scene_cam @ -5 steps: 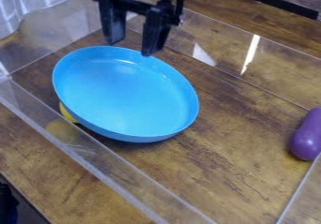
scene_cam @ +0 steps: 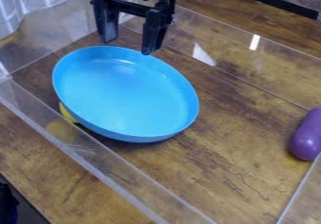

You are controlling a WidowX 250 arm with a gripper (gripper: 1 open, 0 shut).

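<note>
My black gripper (scene_cam: 130,31) hangs at the top middle over the far edge of a blue oval plate (scene_cam: 126,92), its two fingers apart and pointing down, nothing visible between them. The plate is empty. Something yellow (scene_cam: 67,116) peeks out from beneath the plate's near left side. A purple eggplant-like object (scene_cam: 305,134) lies at the far right, well away from my gripper.
The wooden surface (scene_cam: 226,162) is bare to the right of and below the plate. Clear plastic edges cross the lower left, back and right. A silvery crumpled material (scene_cam: 22,7) is at the top left.
My gripper has shifted slightly to the left over the past second. The plate and purple object stay where they were.
</note>
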